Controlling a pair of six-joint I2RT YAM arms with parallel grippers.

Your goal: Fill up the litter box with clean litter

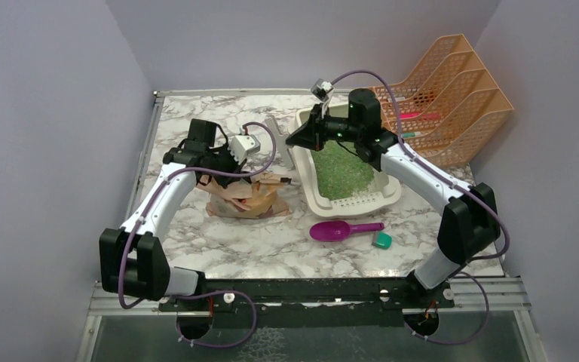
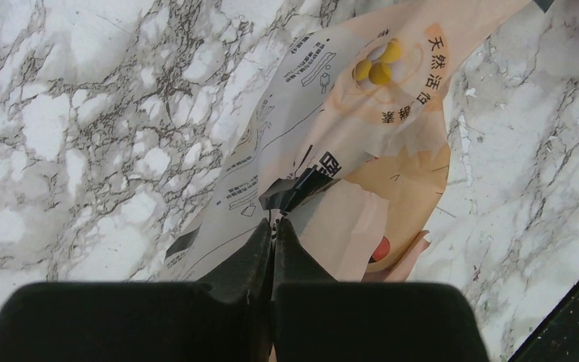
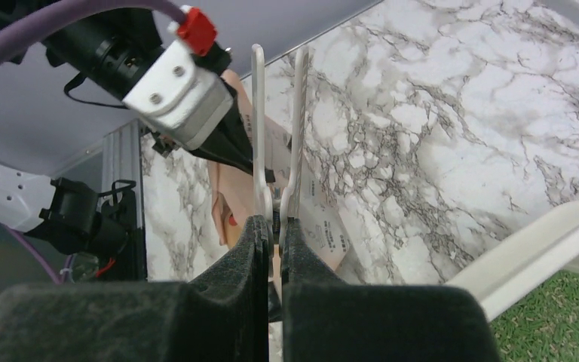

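A crumpled paper litter bag (image 1: 245, 204) lies on the left of the table; in the left wrist view its printed top (image 2: 377, 105) is folded over. My left gripper is shut at the bag's top; whether paper is between its tips is unclear. My right gripper is shut on a pale two-pronged tool (image 3: 298, 121), held upright above the left edge of the white litter box (image 1: 347, 197), which holds green litter (image 1: 339, 170). A purple scoop (image 1: 330, 231) lies in front of the box.
An orange slotted rack (image 1: 460, 113) stands at the back right. A small teal object (image 1: 382, 240) lies beside the scoop. The table's back left and front left are clear marble. Grey walls surround the table.
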